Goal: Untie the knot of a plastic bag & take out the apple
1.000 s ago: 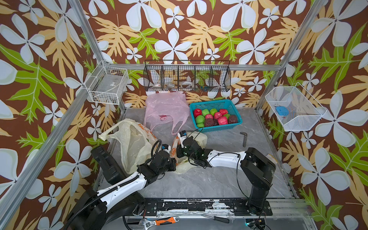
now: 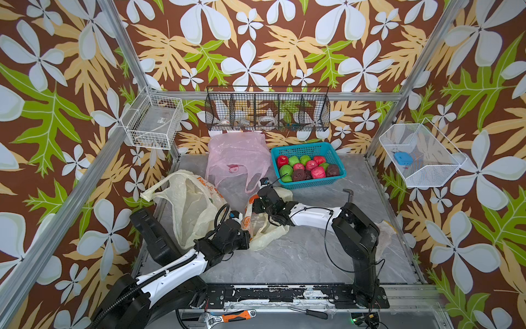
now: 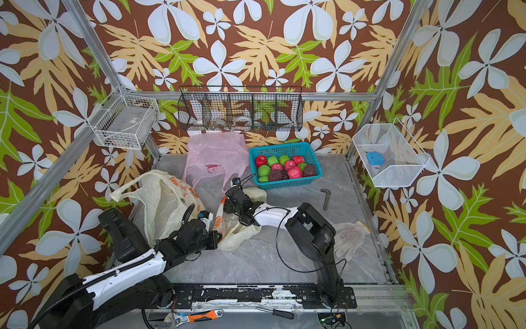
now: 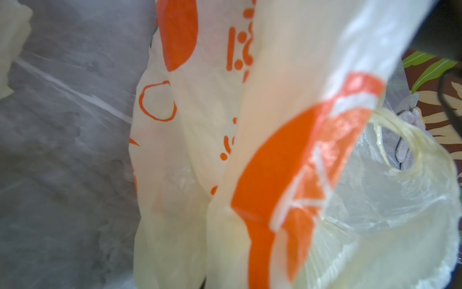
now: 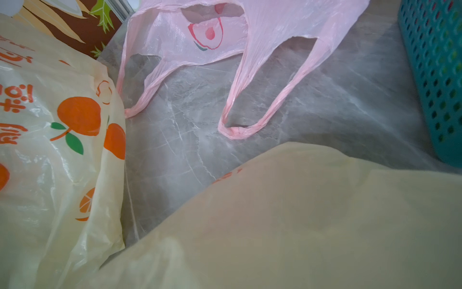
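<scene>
Between my arms lies a cream plastic bag with orange print [image 2: 268, 241], loosely crumpled. It fills the middle of the left wrist view, where a looped handle [image 4: 418, 139] shows at its right. My left gripper [image 2: 246, 241] is shut at the bag's left side; no film shows clearly between its fingers. At the bag's upper left my right gripper [image 2: 255, 206] is open, its tips hard to make out. Below the right wrist camera the bag's film [image 5: 327, 216] spreads blurred. No knot is visible, and no apple shows through this bag.
Another cream bag [image 2: 191, 211] lies open at left, and a pink bag [image 2: 235, 153] behind. A teal basket [image 2: 312, 182] of apples stands at back right. A hex key [image 3: 326, 200] and a pale glove [image 3: 350, 238] lie right; the front-right table is mostly clear.
My right arm has swung left and toward the back, carrying its gripper along the bag's upper edge. The left gripper has shifted only slightly, and the bags at left and back stay put.
</scene>
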